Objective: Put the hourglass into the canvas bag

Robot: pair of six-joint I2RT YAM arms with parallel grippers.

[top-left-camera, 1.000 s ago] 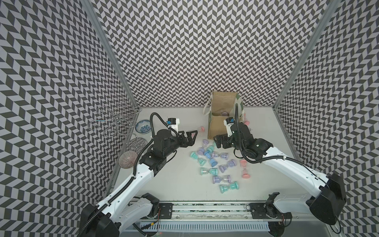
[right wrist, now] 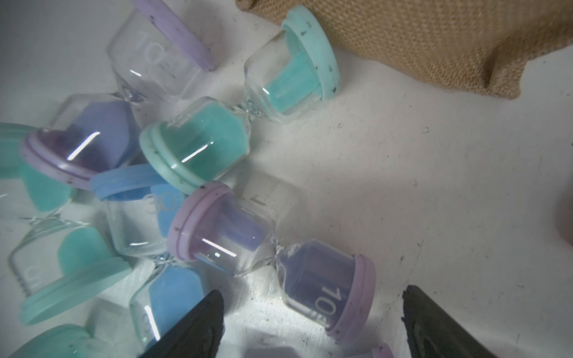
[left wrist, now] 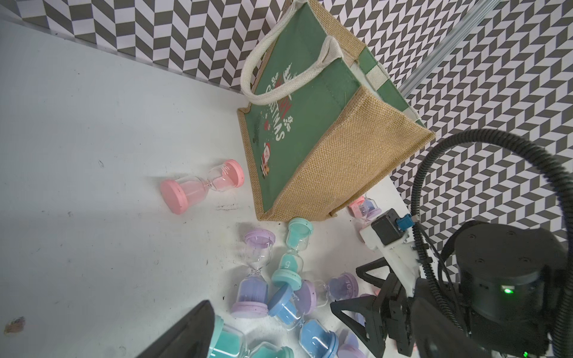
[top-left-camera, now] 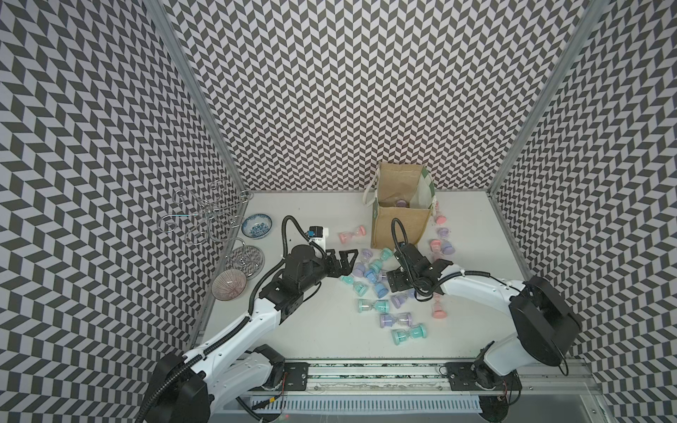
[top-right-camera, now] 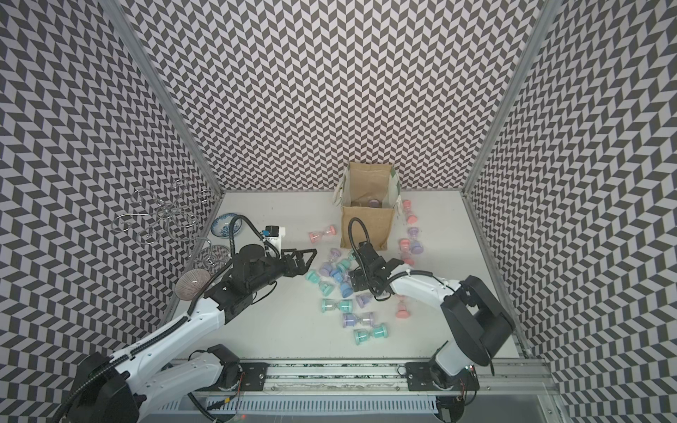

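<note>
The canvas bag (top-left-camera: 400,224) stands with its mouth up at the back; a purple-capped hourglass (top-left-camera: 401,203) shows inside. In front of it, a cluster of purple, teal and blue hourglasses lies on the table. My right gripper hovers low over the cluster, its fingers spread and empty. Between them in the right wrist view is the lower end of a purple hourglass (right wrist: 322,283), lying on its side and not gripped. My left gripper stands open left of the cluster, with nothing held. Leftward of the bag lies a pink hourglass (left wrist: 203,183).
Two bowls, one blue (top-left-camera: 256,226) and one pinkish (top-left-camera: 229,284), and a wire stand (top-left-camera: 208,211) occupy the left side. Pink and purple hourglasses lie right of the bag. The table's front left is clear. Both arms are close together over the middle.
My right gripper has come down from in front of the bag to the hourglass cluster. The left one has shifted slightly toward the front and right. The bag has not moved.
</note>
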